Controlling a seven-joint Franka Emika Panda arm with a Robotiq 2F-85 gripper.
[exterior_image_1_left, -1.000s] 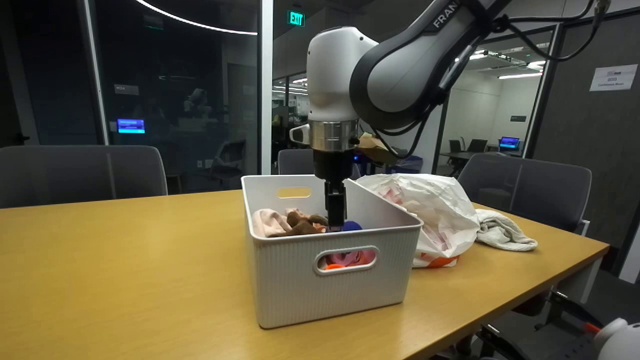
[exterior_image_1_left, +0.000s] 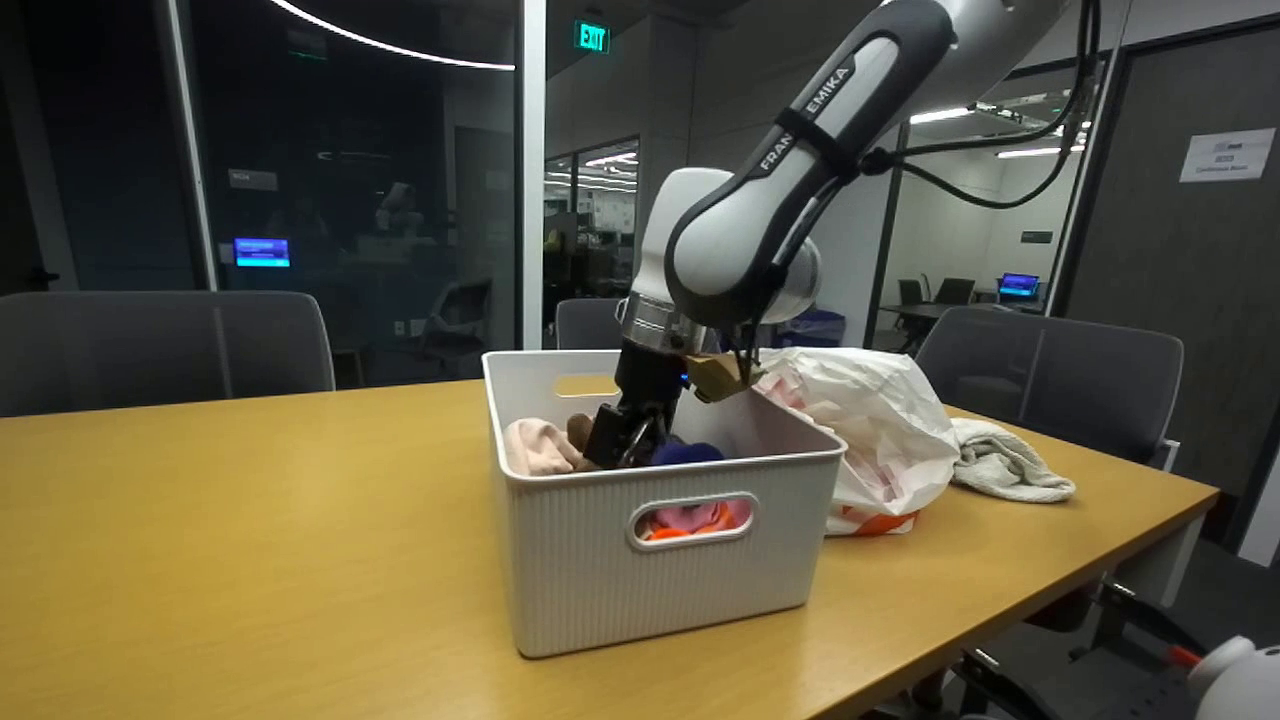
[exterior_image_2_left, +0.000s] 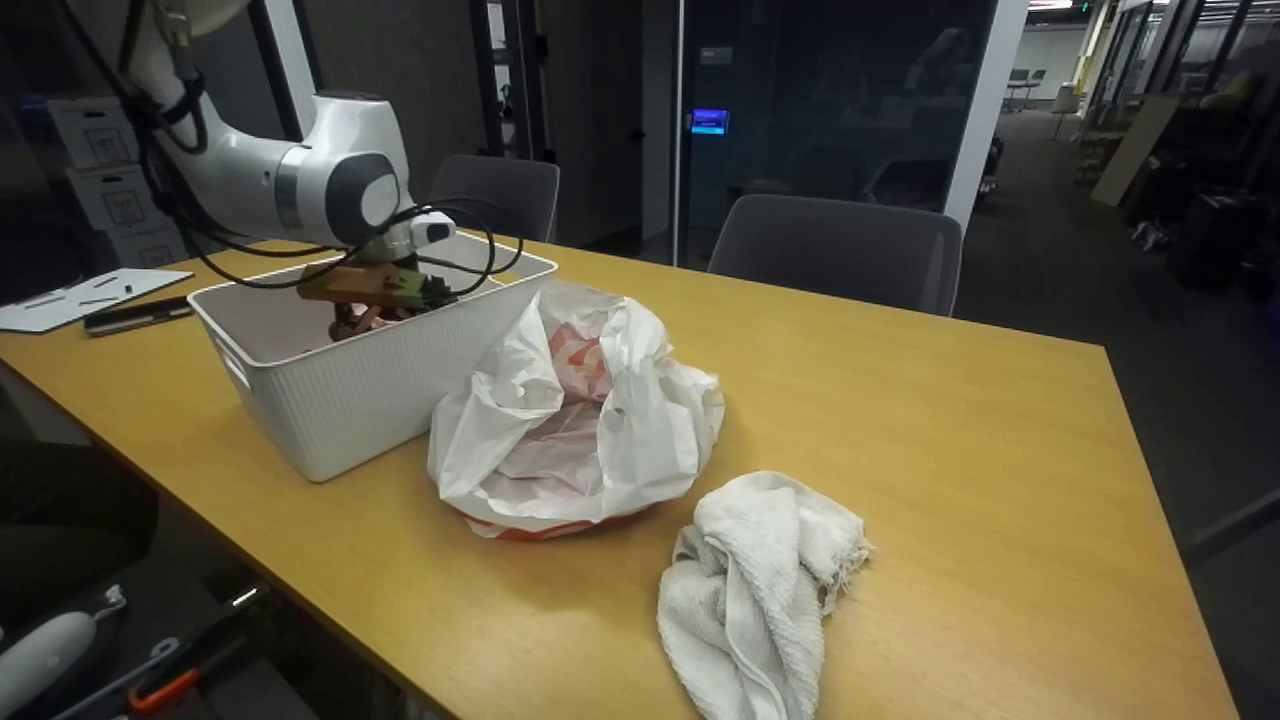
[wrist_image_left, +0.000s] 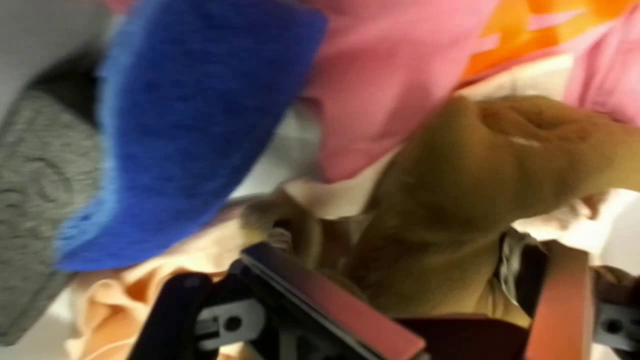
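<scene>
My gripper (exterior_image_1_left: 629, 442) reaches down inside the white ribbed bin (exterior_image_1_left: 672, 588), tilted, its tips partly hidden by the front wall. In the wrist view the gripper is open, with its reddish finger pads (wrist_image_left: 342, 300) well apart. A brown plush toy (wrist_image_left: 480, 180) lies ahead of the fingers and runs into the space between the fingers. Beyond it is a pink cloth (wrist_image_left: 384, 78) with an orange print. To the left lie a blue cloth (wrist_image_left: 198, 114) and a grey piece (wrist_image_left: 45, 174). Peach cloth (wrist_image_left: 144, 294) sits lower left.
A crumpled white plastic bag (exterior_image_2_left: 636, 408) stands against the bin's outer side. Near it a whitish towel (exterior_image_2_left: 756, 588) lies on the table. Bin walls surround the gripper closely. Much of the wooden table (exterior_image_1_left: 240, 528) left of the bin is bare.
The arm has come down and the gripper has tilted and shifted left, deeper into the bin. It now covers most of the brown plush toy in exterior view 1. Bin and bag have not moved.
</scene>
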